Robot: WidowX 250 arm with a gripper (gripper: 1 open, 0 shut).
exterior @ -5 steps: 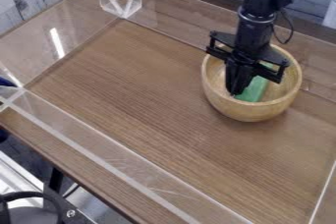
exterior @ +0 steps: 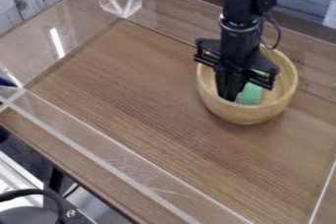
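Observation:
The black robot arm reaches down from the top into a round light wooden bowl (exterior: 237, 113) on the right of the table, with a green object (exterior: 252, 92) inside it. My gripper (exterior: 229, 84) is low inside the bowl, over and partly in front of the green object. Its fingertips are dark and small, so whether anything is between them is unclear.
The wooden table (exterior: 118, 100) is mostly clear to the left and front. Clear plastic pieces lie at the upper left and along the left side. A dark coiled part sits at the lower left corner.
The gripper and arm have shifted slightly to the left over the last second, and the bowl has shifted slightly left too. The green object is still in the bowl.

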